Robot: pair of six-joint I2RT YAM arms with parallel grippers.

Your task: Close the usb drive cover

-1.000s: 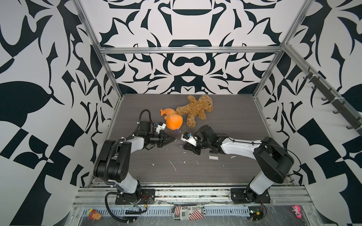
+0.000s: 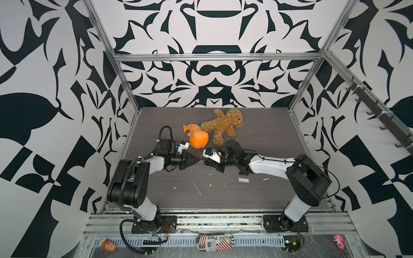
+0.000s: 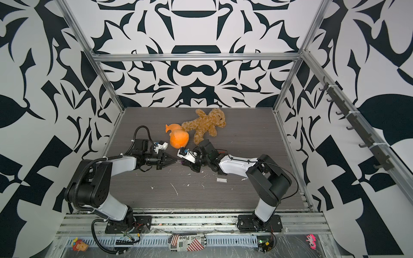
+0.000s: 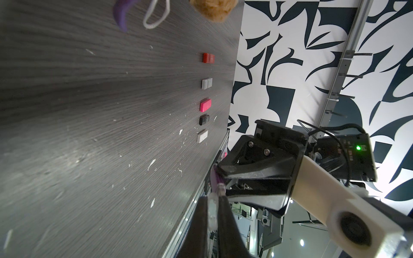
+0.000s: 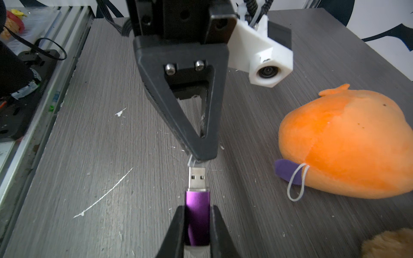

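In the right wrist view, the purple USB drive (image 5: 198, 217) is clasped between the fingers of my right gripper. Its bare metal connector (image 5: 197, 178) points toward the other arm. A small clear cover (image 5: 197, 163) sits at the tips of my left gripper, right by the connector's end; whether the two touch I cannot tell. The left wrist view shows my left gripper shut with this clear cover (image 4: 213, 208) between its fingers, in line with the purple drive (image 4: 214, 178). From above, both grippers (image 2: 198, 161) (image 2: 205, 162) meet tip to tip.
An orange plush (image 2: 198, 138) and a brown teddy bear (image 2: 223, 124) lie behind the grippers. A purple piece with a white loop (image 5: 288, 170) rests against the orange plush. Several small blocks (image 4: 206, 105) line the table at right. The front table is mostly bare.
My right gripper has moved left and slightly back with the purple drive, closing the gap to the left gripper. The left arm has barely moved.
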